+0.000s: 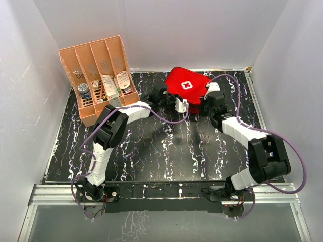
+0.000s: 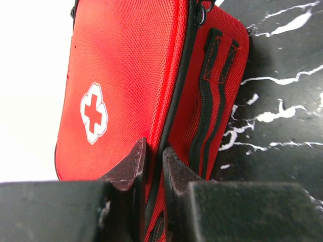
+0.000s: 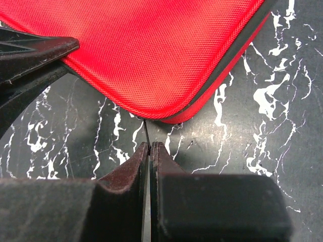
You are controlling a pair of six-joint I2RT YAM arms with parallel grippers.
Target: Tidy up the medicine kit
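Note:
The red medicine bag [image 1: 186, 84] with its white cross emblem stands at the back of the table, slightly turned. In the left wrist view, my left gripper is shut on the bag's edge [image 2: 169, 106], along the black zipper seam. The right wrist view shows the left fingers [image 3: 60, 46] pinching that edge near the bag's rounded corner [image 3: 156, 101]. Just off this corner, my right gripper is shut on a thin black zipper cord [image 3: 147, 132], which runs taut from the bag's underside to the fingertips. The bag's inside is hidden.
To the left leans a peach-coloured organizer [image 1: 91, 120] with several compartments, holding a round jar [image 1: 84, 89], a white box [image 1: 109, 86] and other small items. The marble table [image 1: 166, 151] is bare in front of the bag. A wall stands close behind it.

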